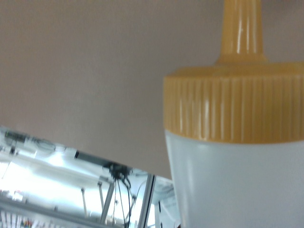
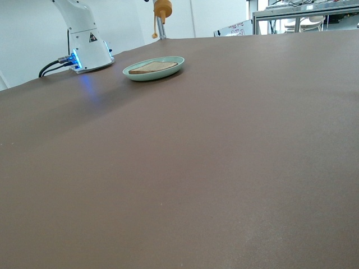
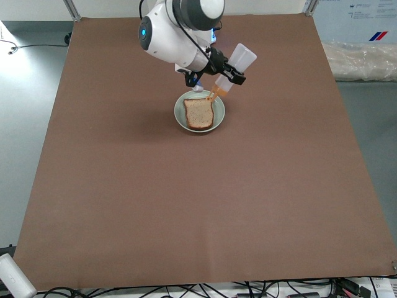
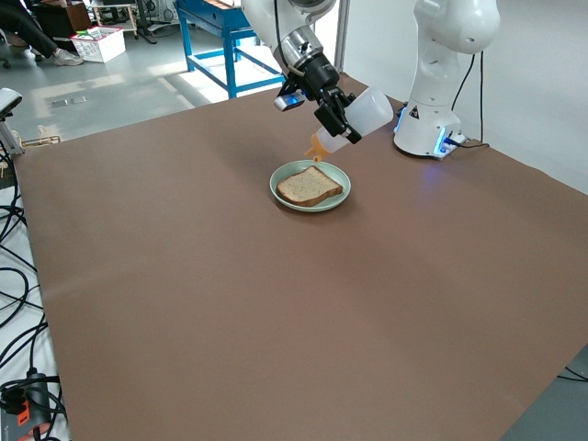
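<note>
A slice of bread [image 3: 198, 113] [image 2: 151, 67] [image 4: 308, 187] rests on a pale green plate [image 3: 220, 113] [image 2: 178, 61] [image 4: 342, 178]. Above the plate, my gripper [image 3: 223, 76] [image 4: 342, 121] is shut on a translucent squeeze bottle [image 3: 242, 58] [image 4: 371, 109] with an orange-yellow cap [image 2: 163, 8] [image 1: 235, 102]. The bottle is tilted, nozzle down over the bread's edge in both side views. In the wrist view the bottle fills the right side; the fingers are not seen there.
The brown table [image 3: 205, 205] is otherwise clear. A white robot base [image 2: 90, 50] [image 4: 427, 129] stands at the back edge. Cables [image 4: 23, 340] run along another edge.
</note>
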